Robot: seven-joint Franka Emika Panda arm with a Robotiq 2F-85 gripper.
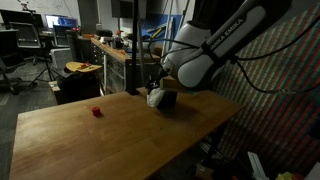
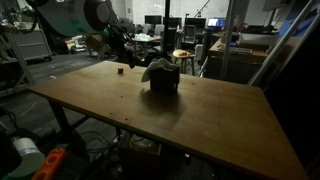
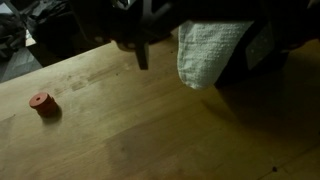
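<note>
A white cloth (image 1: 155, 97) hangs over the top and side of a black box (image 1: 169, 100) on the wooden table. Both also show in the second exterior view, the cloth (image 2: 158, 69) draped over the box (image 2: 165, 82). My gripper (image 1: 157, 83) is open, close to the cloth, tilted down from the arm. In the wrist view a dark finger (image 3: 141, 55) stands left of the cloth (image 3: 208, 58), with bare wood between them; the other fingertip is lost in shadow. Whether the gripper touches the cloth cannot be told.
A small red cylinder (image 3: 44, 104) stands on the table, well apart from the box; the first exterior view shows it as a red spot (image 1: 97, 111). Much of the tabletop (image 2: 215, 115) is bare. A dark upright post (image 1: 135, 45) rises behind the table.
</note>
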